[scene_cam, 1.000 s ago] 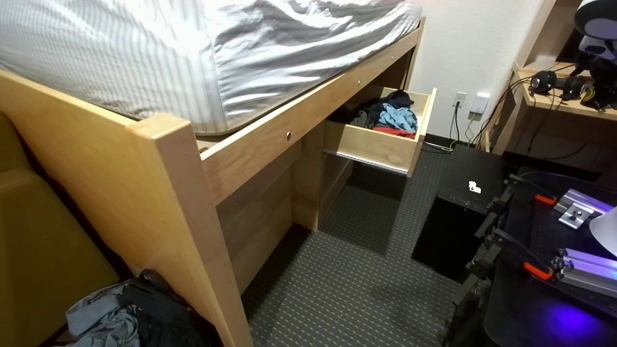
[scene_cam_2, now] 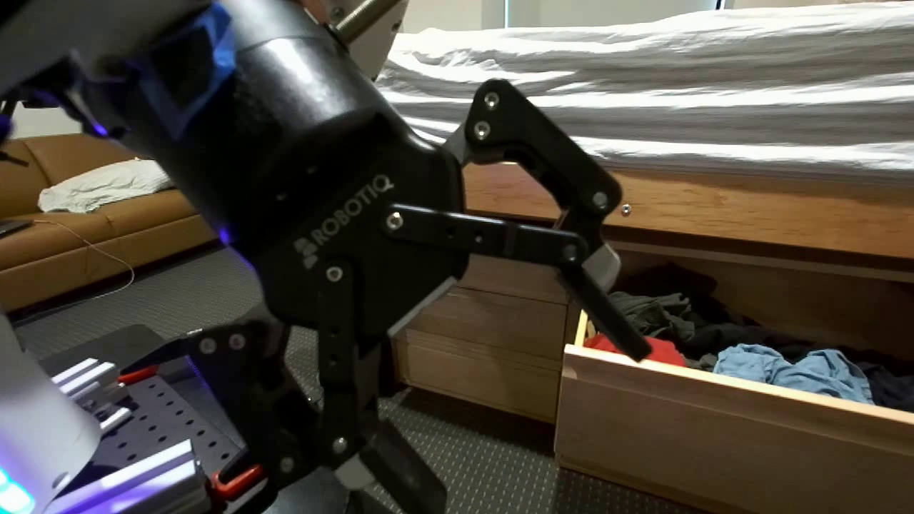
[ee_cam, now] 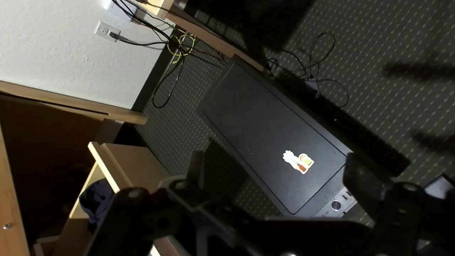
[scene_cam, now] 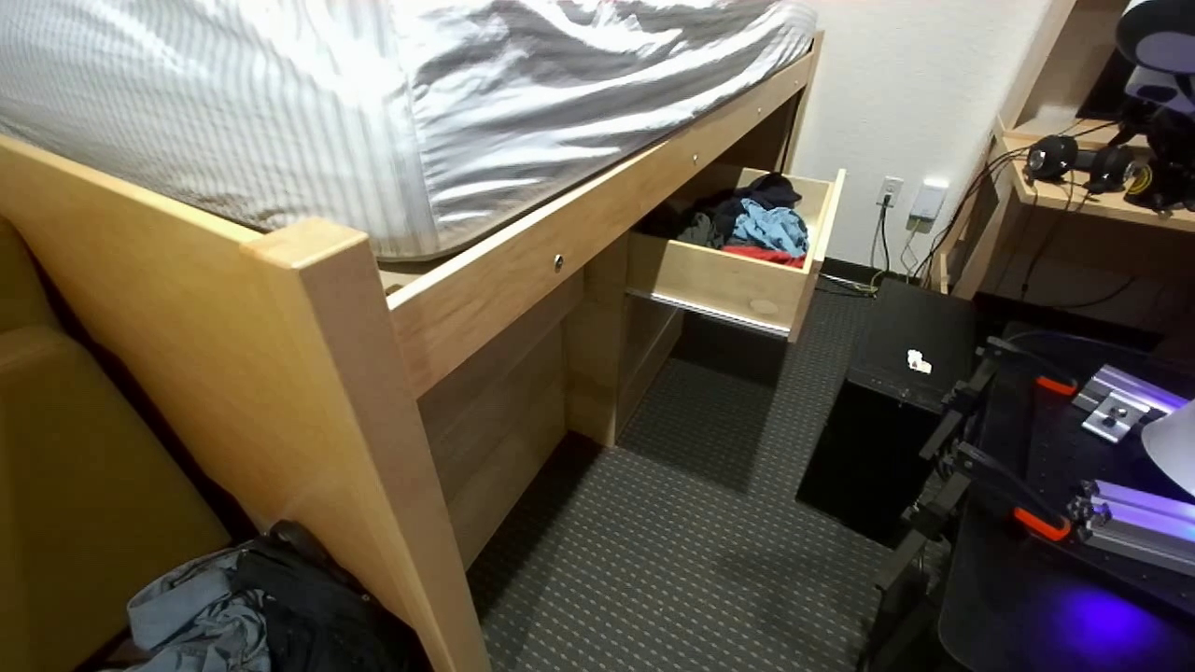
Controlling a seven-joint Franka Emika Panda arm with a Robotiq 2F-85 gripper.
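Note:
In exterior view 2 my gripper (scene_cam_2: 527,415) is open, its two fingers spread wide with nothing between them. One of its fingers (scene_cam_2: 604,313) overlaps the drawer's near corner in that view; whether they touch cannot be told. The wooden drawer (scene_cam_2: 737,428) is pulled out under the bed. Inside lie a light blue cloth (scene_cam_2: 792,370), a red cloth (scene_cam_2: 664,351) and dark clothes (scene_cam_2: 664,317). From exterior view 1 the drawer (scene_cam: 717,280) shows at mid-right, while the gripper is out of frame. The wrist view has the open gripper with a black computer case (ee_cam: 273,136) beyond it.
In exterior view 1 the black case (scene_cam: 919,336) stands between the drawer and the black robot table (scene_cam: 1053,594). Carpeted floor (scene_cam: 650,538) is clear in front of the bed. Cables (ee_cam: 179,47) run along the wall. Grey and black clothing (scene_cam: 224,616) lies at the bed's foot.

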